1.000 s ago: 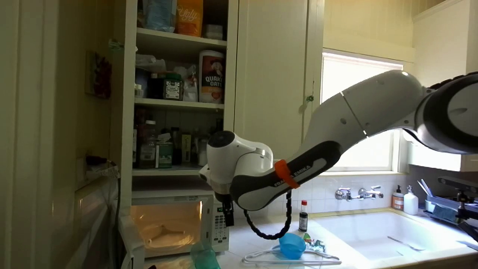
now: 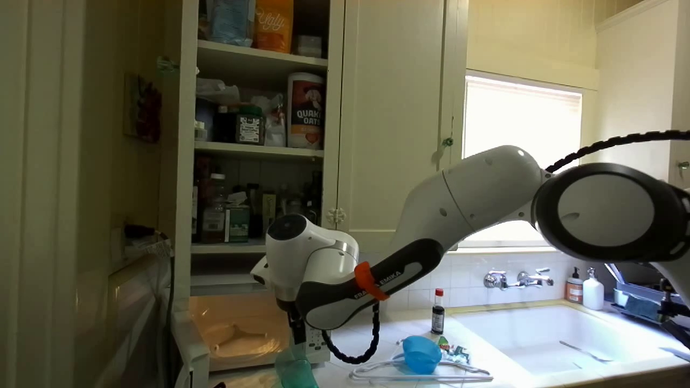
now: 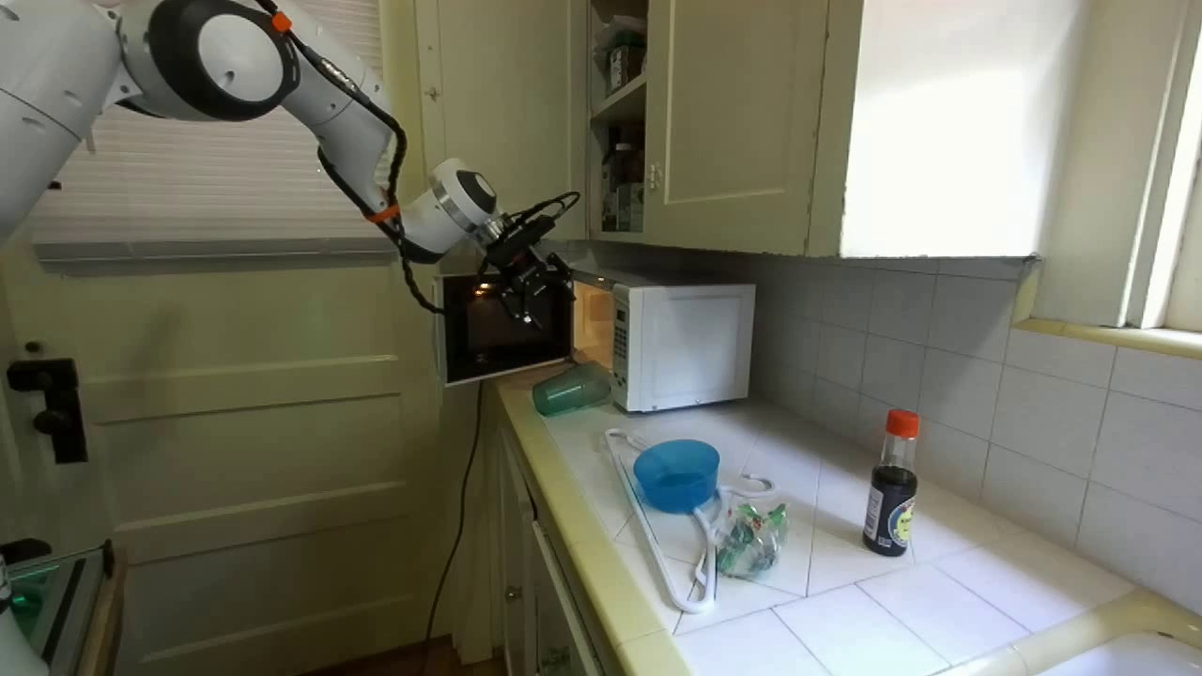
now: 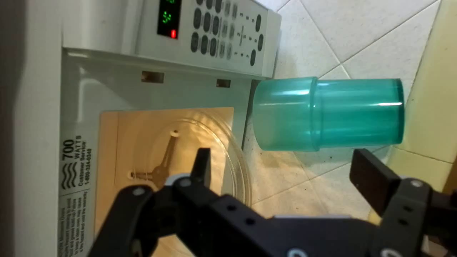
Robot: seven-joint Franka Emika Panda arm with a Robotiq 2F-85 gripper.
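Note:
My gripper is open, its two black fingers wide apart with nothing between them. In the wrist view a translucent green cup [image 4: 351, 113] lies on its side on the counter, just beyond the fingertips and toward the right one. One end of the cup is close to the front of the microwave [image 4: 240, 25], whose door hangs open and whose inside is lit. In the second exterior view, my gripper [image 3: 530, 295] hangs in front of the open door, above and apart from the green cup [image 3: 571, 389].
A blue bowl [image 3: 678, 475], a white hanger [image 3: 642, 530], a crumpled green-and-clear wrapper [image 3: 749, 541] and a red-capped sauce bottle [image 3: 892, 484] occupy the counter. The microwave door [image 3: 507, 327] juts out past the counter edge. A sink [image 2: 556, 336] lies to the right.
The arm has moved left and down in the first exterior view, so my gripper now hangs over the microwave front near the green cup. The cup, bowl and other counter items have stayed put.

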